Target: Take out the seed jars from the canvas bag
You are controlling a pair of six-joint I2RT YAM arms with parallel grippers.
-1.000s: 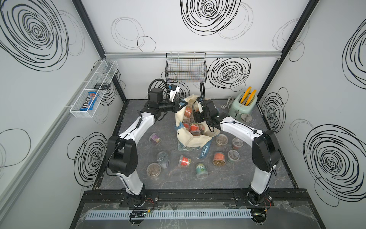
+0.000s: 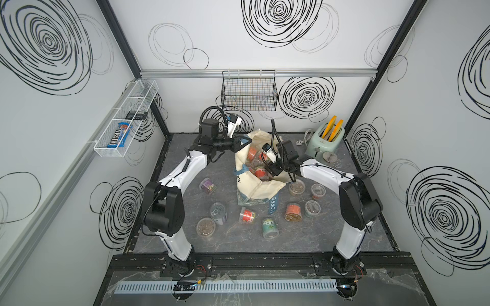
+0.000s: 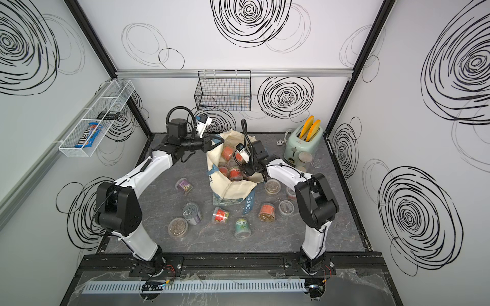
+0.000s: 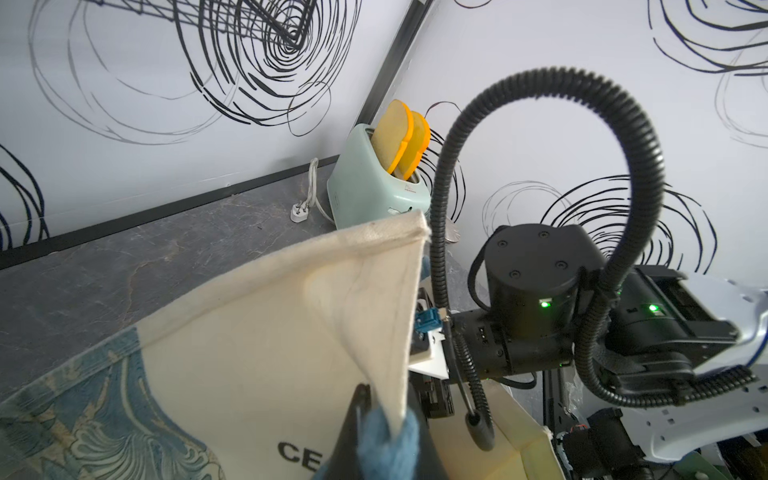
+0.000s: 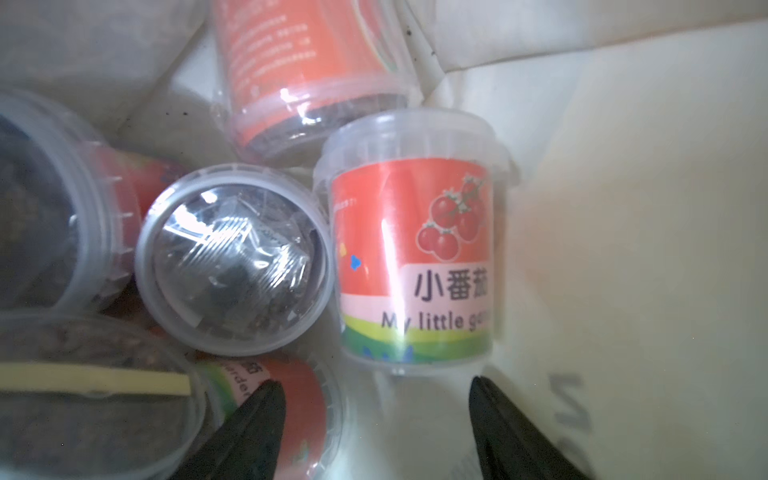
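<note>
The cream canvas bag (image 2: 260, 187) stands open at the table's middle with several red-labelled seed jars inside. My left gripper (image 2: 243, 141) is shut on the bag's rim at its left side, holding the cloth up. My right gripper hangs inside the bag, its fingers apart with nothing between them. Just beyond them lies a tomato-label jar (image 5: 412, 264), with a clear-lidded jar (image 5: 236, 264) beside it and another red jar (image 5: 312, 56) behind.
Several jars, such as a green one (image 2: 270, 228), lie loose on the table in front and beside the bag. A mint toaster (image 2: 321, 148) stands back right. Wire baskets (image 2: 249, 94) hang on the walls. The front corners are mostly clear.
The left arm has held still.
</note>
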